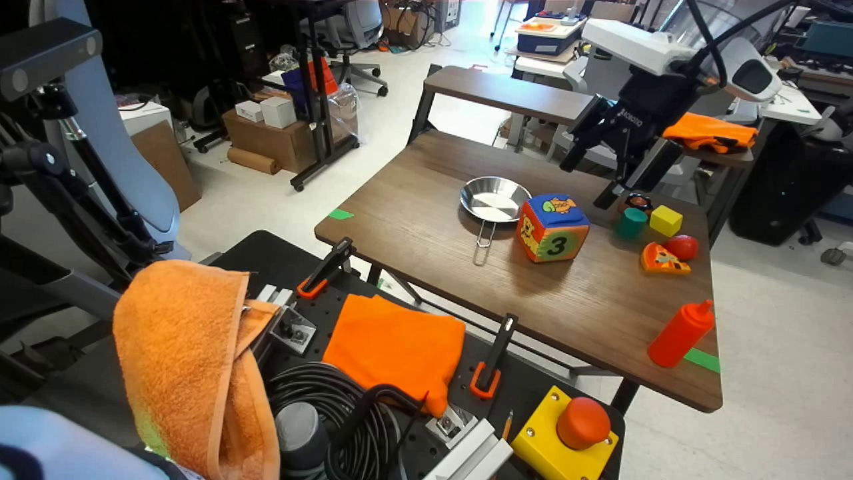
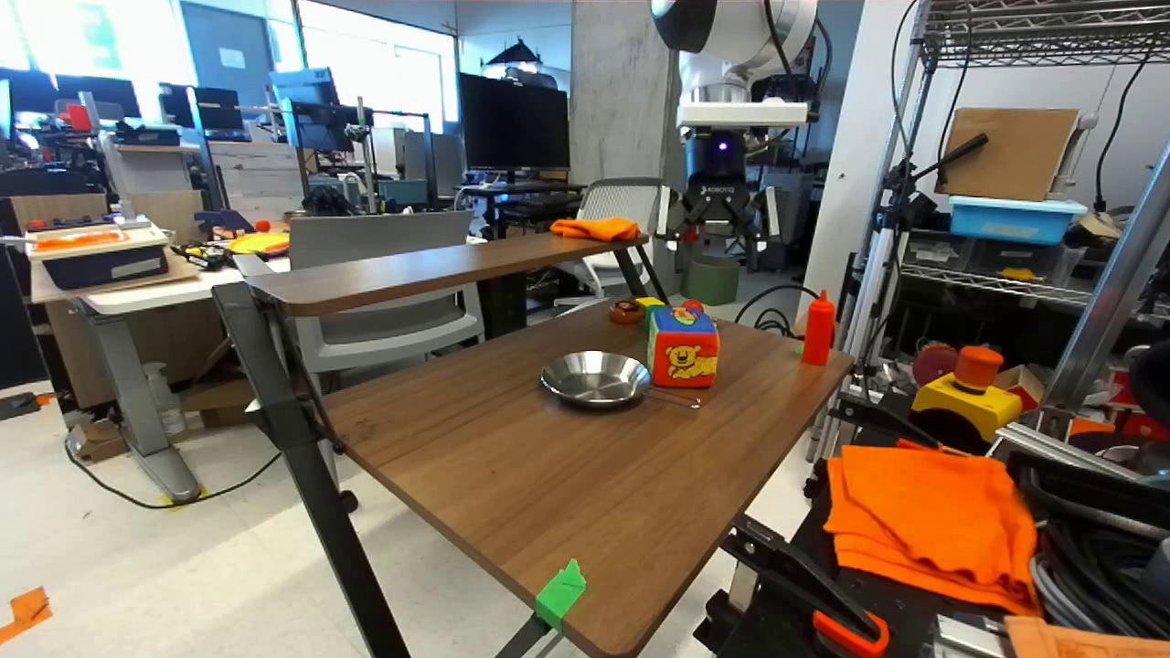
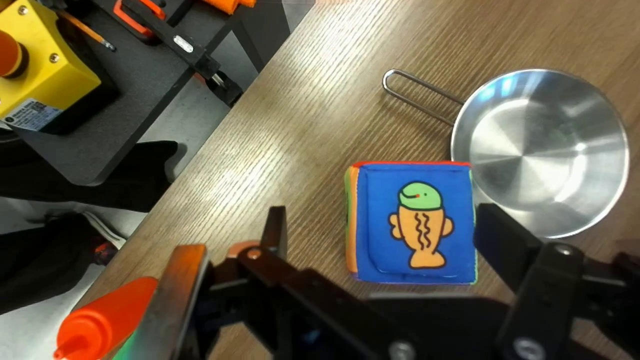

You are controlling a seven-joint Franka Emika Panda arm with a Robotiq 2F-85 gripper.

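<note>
A soft picture cube [image 1: 553, 229] stands on the wooden table, its blue top with a fish facing up in the wrist view [image 3: 414, 225]. Close beside it lies a shiny metal pan [image 1: 495, 200], its wire handle toward the table's near edge. My gripper [image 1: 592, 177] hangs in the air above the back right part of the table, higher than the cube. Its fingers [image 3: 275, 231] are spread wide with nothing held; in the wrist view the cube shows in the gap, but below them.
Right of the cube sit a green cup [image 1: 631, 224], a yellow block [image 1: 665, 221], a red ball [image 1: 682, 247] and a toy pizza slice [image 1: 664, 260]. A red squeeze bottle [image 1: 681, 335] stands near the front right corner. A raised shelf [image 1: 512, 93] runs along the back; the table's left side is clear.
</note>
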